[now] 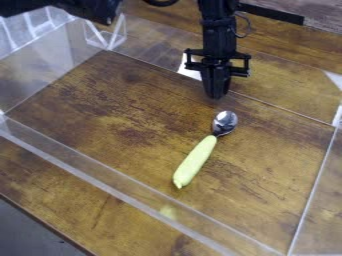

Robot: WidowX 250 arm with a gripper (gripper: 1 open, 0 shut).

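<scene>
The black gripper [214, 78] hangs at the upper middle of the view, pointing down toward the wooden surface, above and behind a metal spoon [223, 124]. The spoon's pale yellow-green elongated handle [195, 161] lies diagonally, toward the front. The gripper is apart from the spoon; whether its fingers are open or shut is not clear.
Clear plastic walls [94, 180] surround the wooden work area [107, 120]. A small white patch [190, 65] shows behind the gripper. The left of the surface is clear.
</scene>
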